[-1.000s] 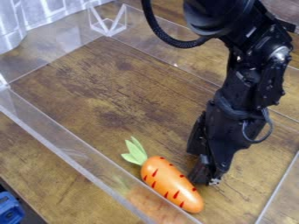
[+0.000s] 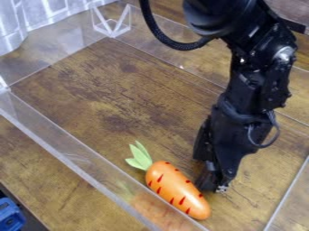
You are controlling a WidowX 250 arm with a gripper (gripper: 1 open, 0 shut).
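Observation:
An orange toy carrot (image 2: 175,188) with red marks and pale green leaves lies on the wooden floor of a clear-walled enclosure, near its front left wall. My black gripper (image 2: 212,180) is low beside it, just to the right of the carrot's upper body, its tip close to the floor. Whether its fingers are open or shut is hard to see, as the body of the arm hides much of them.
Clear plastic walls (image 2: 60,141) bound the wooden floor (image 2: 108,90). The middle and back left of the floor are clear. A white cloth (image 2: 24,23) is outside at the back left, and a blue object (image 2: 9,215) at the bottom left.
The arm's upper body has shifted very slightly; the carrot and the gripper's tip look unmoved.

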